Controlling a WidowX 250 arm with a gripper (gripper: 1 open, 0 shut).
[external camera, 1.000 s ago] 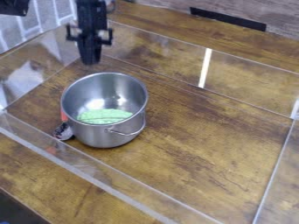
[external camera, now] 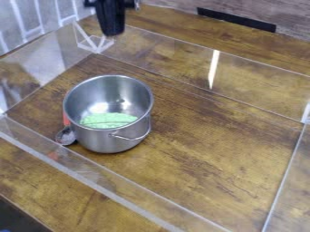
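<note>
A steel pot (external camera: 127, 134) with a wire handle stands on the wooden floor of a clear-walled tray, left of centre, with a pale green object (external camera: 107, 119) lying inside it. A silver spoon-like item (external camera: 65, 136) with some orange sits against the pot's left side. The dark gripper (external camera: 111, 24) is at the top edge, high above and behind the pot, blurred and partly cut off; whether it is open or shut does not show.
Clear plastic walls (external camera: 255, 100) border the work area at back, front and right. The wooden surface (external camera: 218, 163) right of the pot is bare. A white grid structure fills the top left corner.
The gripper has risen from just behind the pot to the top edge of the view, shifting slightly right lately. The pot and its contents stay in place.
</note>
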